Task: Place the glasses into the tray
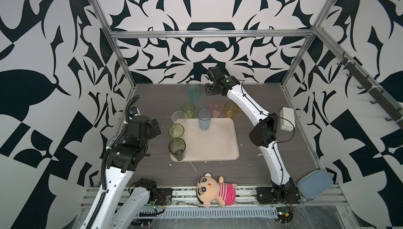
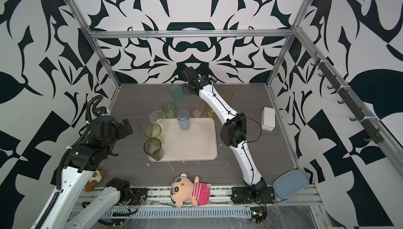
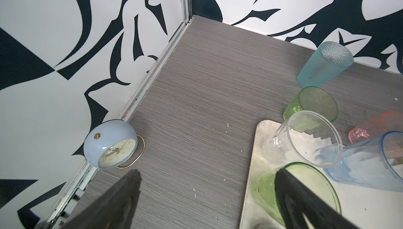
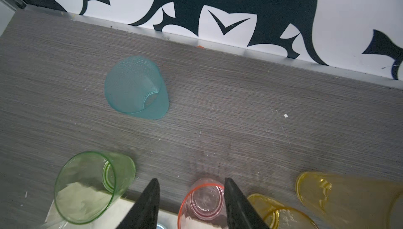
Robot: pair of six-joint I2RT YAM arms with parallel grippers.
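The cream tray (image 1: 214, 141) holds a blue glass (image 1: 204, 120), a clear glass (image 3: 302, 141), a green glass (image 3: 264, 191) and a dark glass (image 1: 177, 149) along its left and back. Behind it stand another green glass (image 4: 92, 187), a teal glass (image 4: 138, 86), a pink glass (image 4: 203, 199) and yellow glasses (image 4: 344, 195). My right gripper hangs open above the pink glass, fingertips apart, nothing visibly held. My left gripper is open at the left, over the table beside the tray.
A plush doll (image 1: 216, 191) lies at the front edge. A white box (image 2: 268, 118) sits at the right. A round blue object (image 3: 109, 141) is by the left wall. The table between that wall and the tray is clear.
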